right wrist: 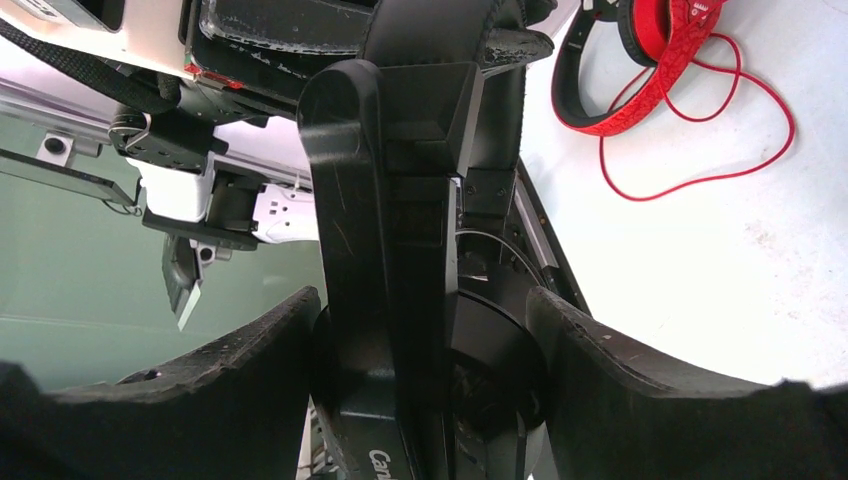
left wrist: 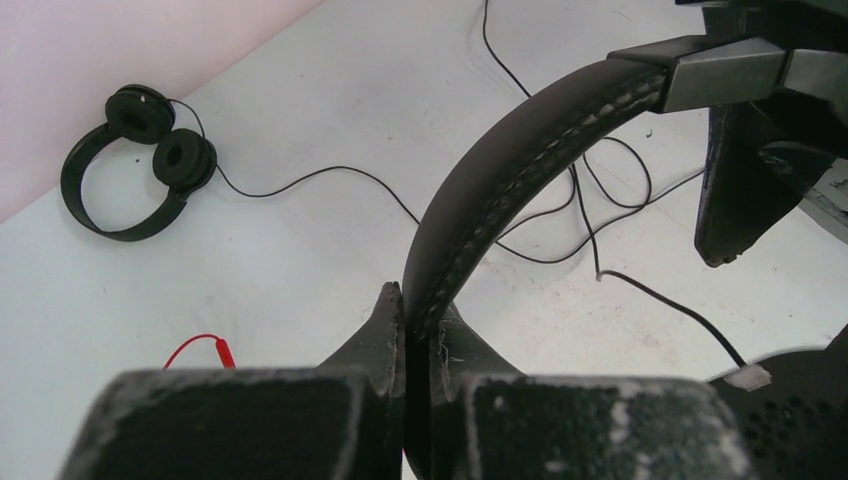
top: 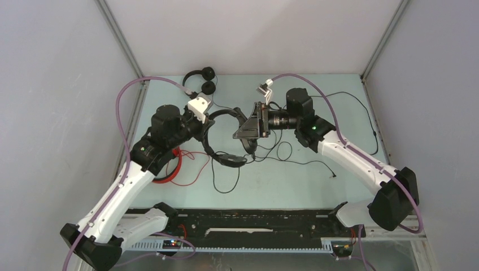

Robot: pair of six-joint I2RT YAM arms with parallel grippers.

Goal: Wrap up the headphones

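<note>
A pair of black headphones hangs above the table between my two arms. The padded, stitched headband curves up from my left gripper, which is shut on it. My right gripper has its fingers shut on a black part of these headphones, at the side opposite my left gripper; its fingers hide exactly which part. In the top view, a thin black cable loops down under the headphones and trails to the right across the table.
Another black headset lies at the back left, its cord running toward the middle. A red headset with a red cord lies at the left, below my left arm. A black cable stretches along the right edge. The front right of the table is clear.
</note>
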